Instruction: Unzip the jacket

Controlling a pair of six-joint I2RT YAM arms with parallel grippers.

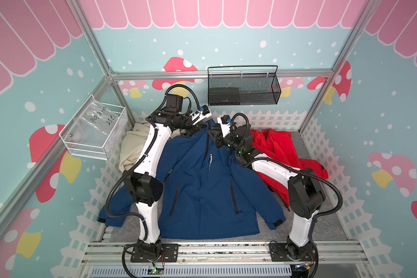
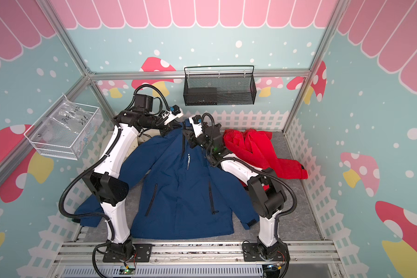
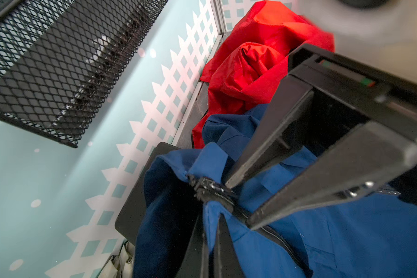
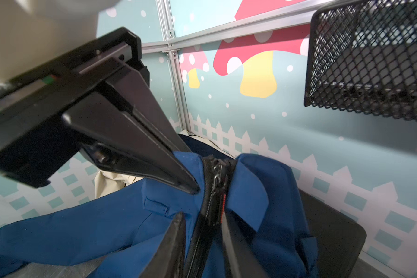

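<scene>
The blue jacket (image 1: 199, 194) lies spread front up, its collar lifted toward the back wall. My left gripper is shut on the edge of the collar (image 3: 212, 210), with blue cloth visible between its fingers. A dark zipper (image 4: 203, 236) runs down from the collar, its metal pull (image 4: 219, 173) near the top. My right gripper is part open, with one finger on each side of the zipper band just below that pull. The left wrist view shows the same fingers apart around the zipper. In both top views the arms hide most of the collar.
A red garment (image 2: 250, 143) is heaped on the right, and a beige one (image 1: 134, 143) lies behind the left arm. Above the collar, a black mesh basket (image 1: 245, 92) hangs on the back wall. A white wire basket (image 1: 85, 150) is on the left wall.
</scene>
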